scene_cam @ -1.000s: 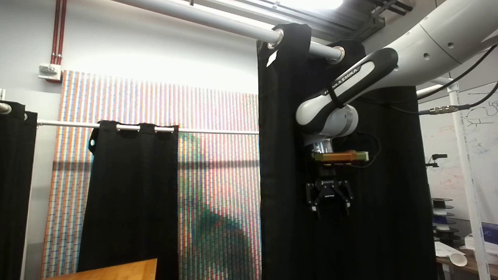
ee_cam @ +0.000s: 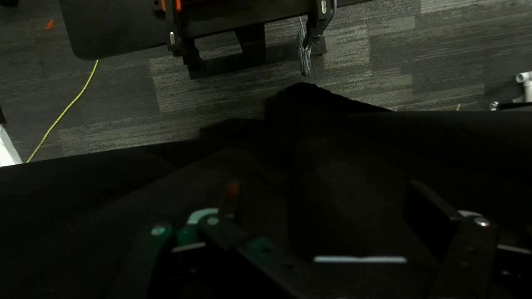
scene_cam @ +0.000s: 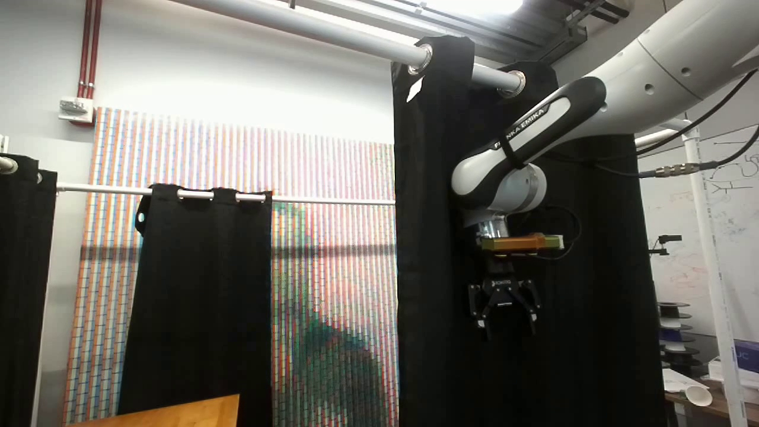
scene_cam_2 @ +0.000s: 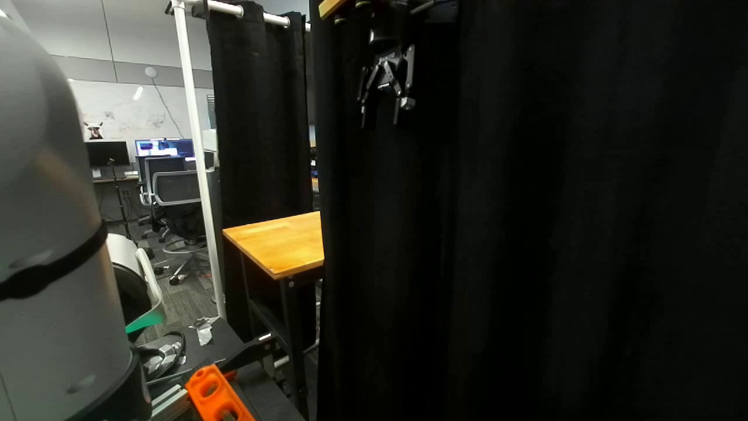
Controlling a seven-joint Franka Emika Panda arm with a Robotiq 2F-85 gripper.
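Observation:
My gripper (scene_cam: 506,331) hangs fingers-down in front of a tall black curtain (scene_cam: 441,213), its fingers spread wide. Exterior view 2 has the same gripper (scene_cam_2: 380,120) near the top, against the dark cloth (scene_cam_2: 561,210). In the wrist view the two fingers stand far apart at the bottom, one finger (ee_cam: 431,219) at the right, and nothing shows between them except black curtain fabric (ee_cam: 339,184). I cannot tell whether the gripper touches the cloth. No object is held.
A wooden table (scene_cam_2: 287,242) stands beside the curtain. A white pole (scene_cam_2: 200,154) rises near it, and an orange part (scene_cam_2: 217,393) lies by the robot's base. Below, the wrist view has a dark bench (ee_cam: 114,25), carpet, and a yellow cord (ee_cam: 65,112).
The gripper has shifted very slightly down and to the right, with a small turn. It was open a second ago too. The curtains and table have not moved.

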